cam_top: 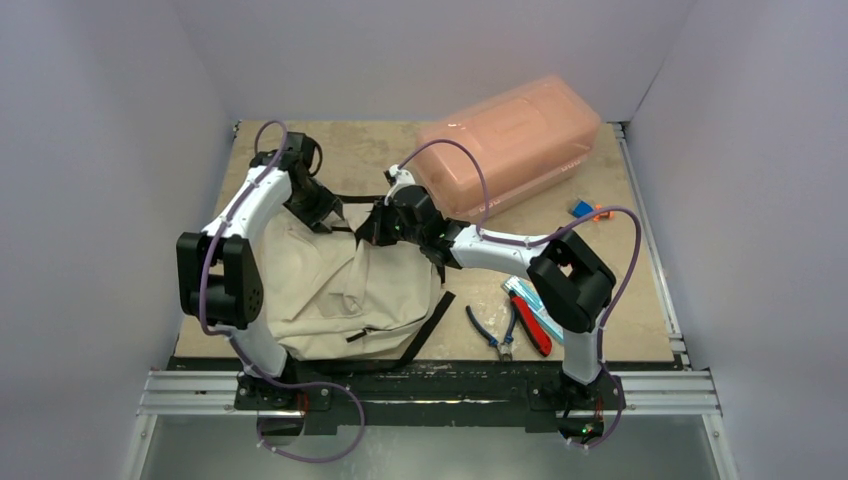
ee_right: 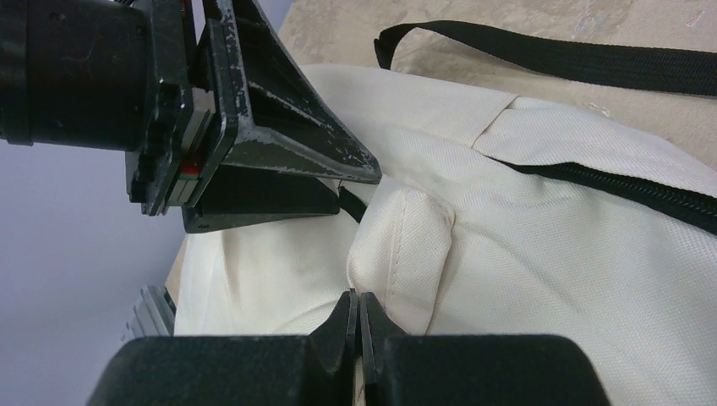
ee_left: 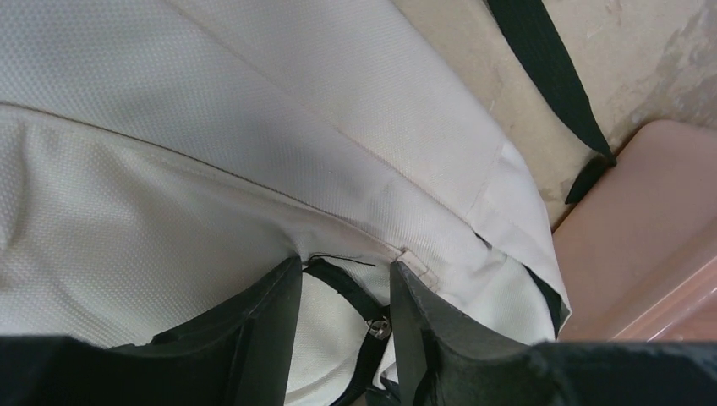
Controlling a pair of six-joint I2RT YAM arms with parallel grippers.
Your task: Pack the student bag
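Observation:
A cream cloth bag (cam_top: 310, 300) lies on the left half of the table. At its upper part, my left gripper (cam_top: 332, 222) stands part open. Between its fingertips in the left wrist view runs a black zipper pull (ee_left: 348, 288) with a metal rivet; the fingers do not close on it. My right gripper is shut at a raised fold of the bag's cloth (ee_right: 404, 245), which rises from its fingertips. A dark zipper (ee_right: 626, 186) shows along the bag's edge in the right wrist view.
A large pink translucent box (cam_top: 515, 140) stands at the back. Blue-handled pliers (cam_top: 490, 335), a red-handled tool (cam_top: 530, 322) and a light blue pack (cam_top: 540, 310) lie right of the bag. Small blue and orange pieces (cam_top: 583, 209) sit farther right.

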